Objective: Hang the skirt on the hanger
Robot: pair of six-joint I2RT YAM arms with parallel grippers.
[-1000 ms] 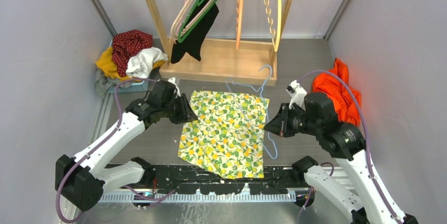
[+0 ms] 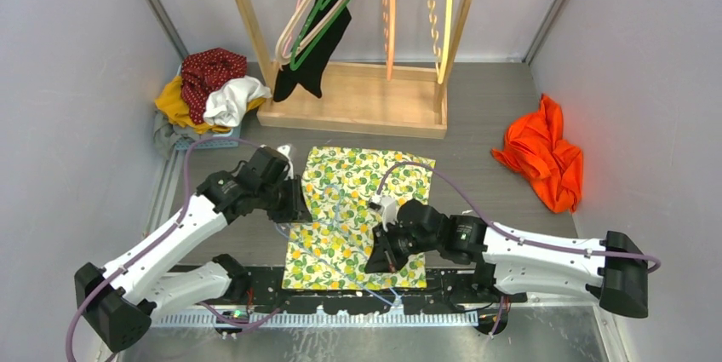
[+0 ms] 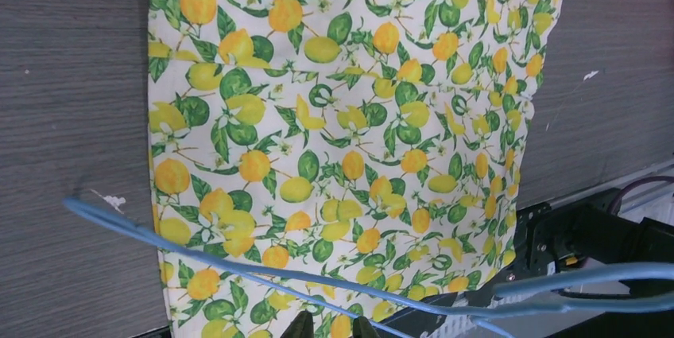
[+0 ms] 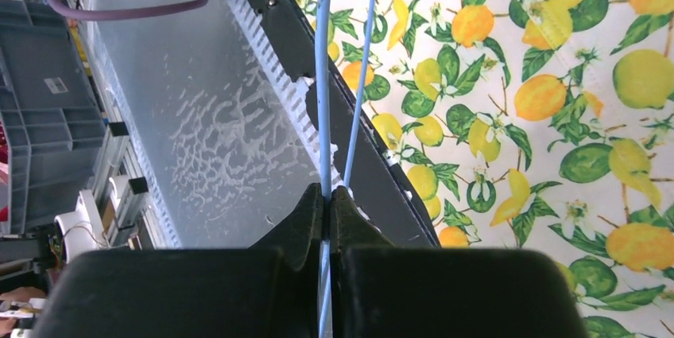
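Observation:
The skirt (image 2: 328, 158), white with lemon and leaf print, lies spread flat on the floor in the middle. Above its front part is a light blue hanger (image 3: 342, 282), its long bar crossing the left wrist view at a slant. My right gripper is shut on a blue bar of this hanger, over the skirt's front right part. At the skirt's left side hovers my left gripper, its fingertips parted with a gap showing between them. Much of the hanger is hard to make out against the print in the top view.
A wooden rack (image 2: 358, 119) at the back carries several hangers and a black garment (image 2: 315, 64). Back left stands a basket (image 2: 223, 140) heaped with clothes. An orange cloth (image 2: 545, 158) lies on the right. A black rail (image 2: 264, 281) borders the skirt's front.
My right gripper has carried the hanger leftward and frontward, from the skirt's right side to over it. The left gripper has shifted slightly frontward. The skirt's front left corner now reaches further frontward.

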